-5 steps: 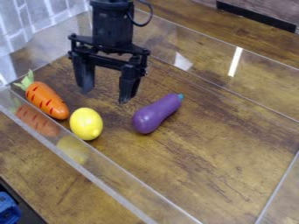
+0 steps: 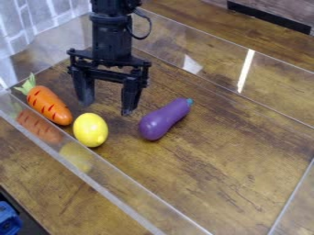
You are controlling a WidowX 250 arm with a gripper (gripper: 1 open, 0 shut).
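My black gripper (image 2: 108, 96) hangs open over the wooden floor of a clear-walled bin, its two fingers spread above and behind the toys, with nothing between them. An orange toy carrot (image 2: 50, 106) with a green top lies at the left, below the left finger. A yellow egg-shaped toy, like a lemon (image 2: 91, 130), sits in front of the gripper, right of the carrot. A purple eggplant (image 2: 163, 119) lies to the right, below and beyond the right finger.
Clear walls (image 2: 135, 188) border the bin along the front left and the back. The right half of the wooden floor is otherwise bare. A blue object (image 2: 7, 218) shows outside at the bottom left corner.
My gripper has shifted slightly left and a little downward in the view. The toys have not visibly moved.
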